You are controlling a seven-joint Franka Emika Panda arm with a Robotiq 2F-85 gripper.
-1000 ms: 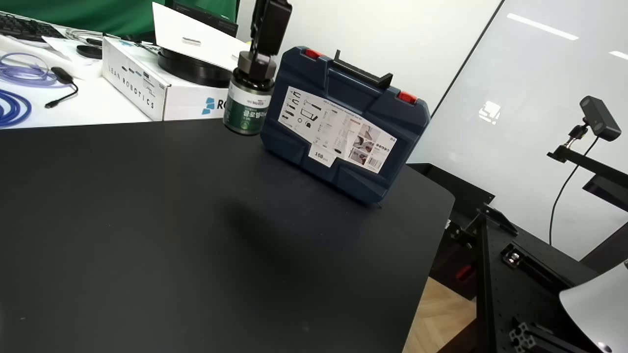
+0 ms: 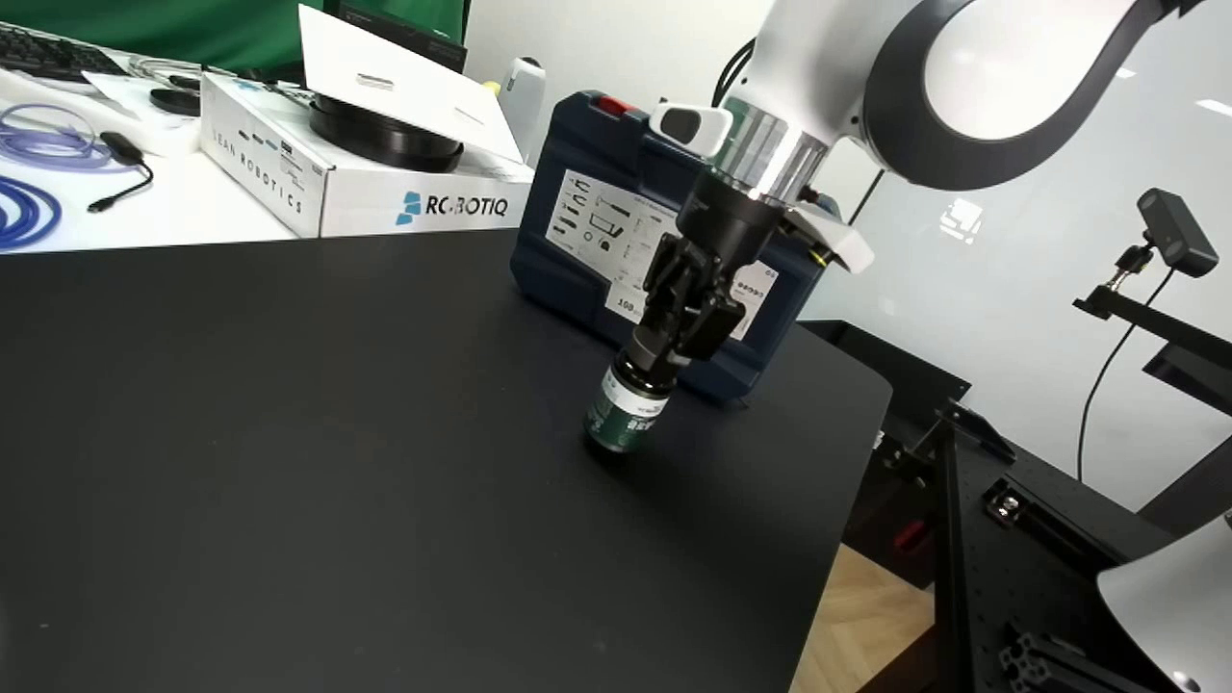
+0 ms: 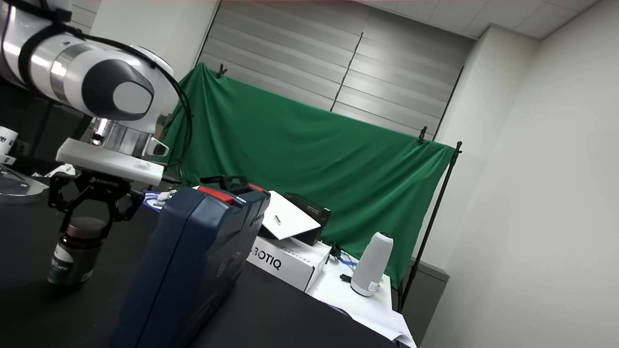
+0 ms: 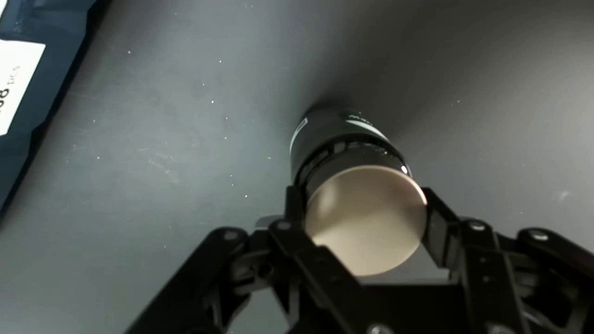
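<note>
A dark green bottle with a white label band and a brown cap is held upright but slightly tilted at the black table's surface. My gripper is shut on the cap, one finger on each side of it. In exterior view 2 the same bottle hangs below the gripper, left of the blue case. Its base is at or just above the table; I cannot tell whether it touches.
A dark blue tool case stands upright close behind the bottle. A white Robotiq box sits on the white desk beyond the table. The table's left and front are bare; its right edge is near.
Still held by the cap, the bottle has come down from high beside the case's left end, moving right toward the table. The arm now covers part of the case.
</note>
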